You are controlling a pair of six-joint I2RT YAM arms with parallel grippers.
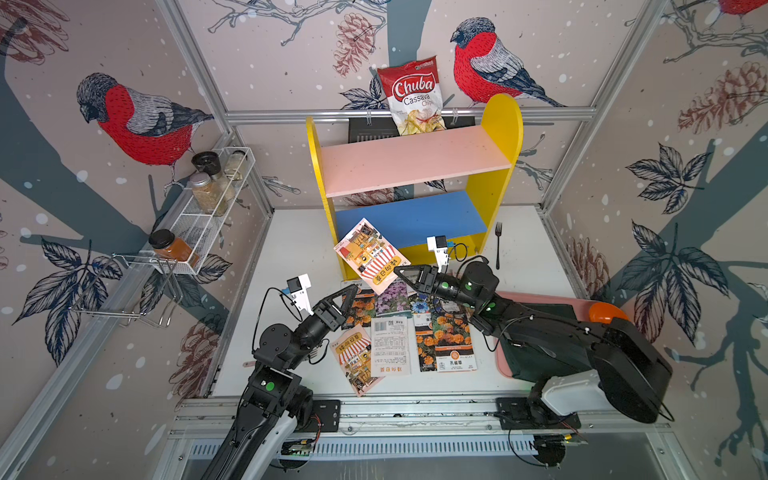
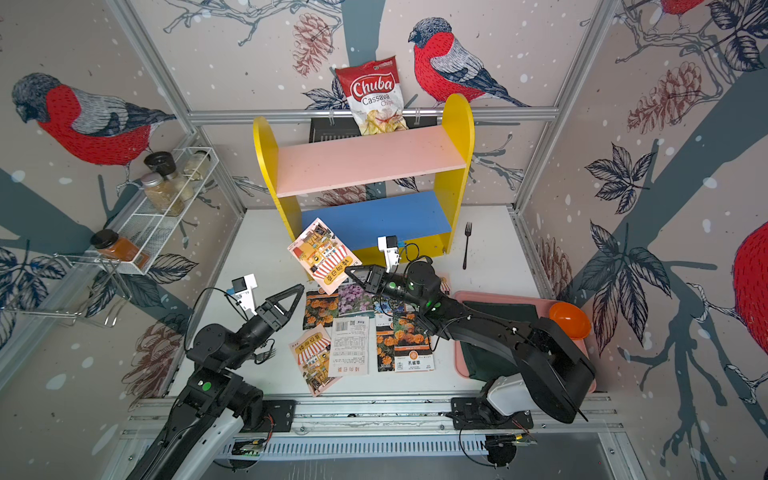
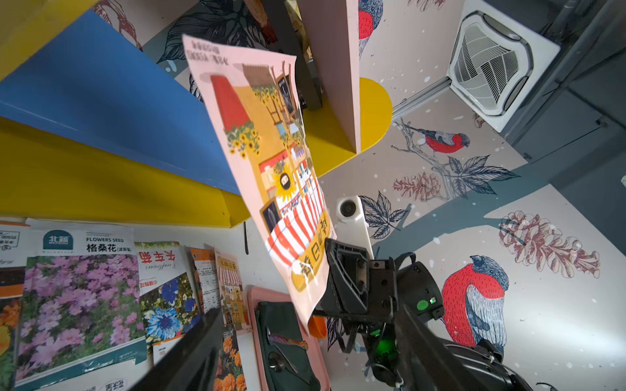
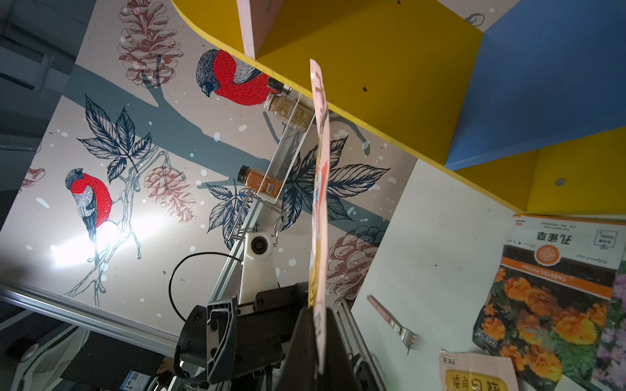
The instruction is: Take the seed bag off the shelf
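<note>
A pink seed bag (image 1: 368,252) with a red-and-white striped awning print hangs in the air before the shelf (image 1: 416,164), clear of its blue board (image 1: 424,217). My right gripper (image 1: 399,273) is shut on the bag's lower right corner. In the right wrist view the bag (image 4: 319,189) appears nearly edge-on, rising from between the fingers. Lower and to the left, my left gripper (image 1: 349,297) stands open and empty; the left wrist view shows its blurred fingers (image 3: 189,358) wide apart, with the bag (image 3: 274,182) some way beyond them.
Several other seed bags, including a marigold one (image 1: 445,342) and a white-backed one (image 1: 390,346), cover the table under the arms. A pink tray (image 2: 464,360) and orange bowl (image 2: 569,320) stand right. A fork (image 1: 498,244) lies beside the shelf.
</note>
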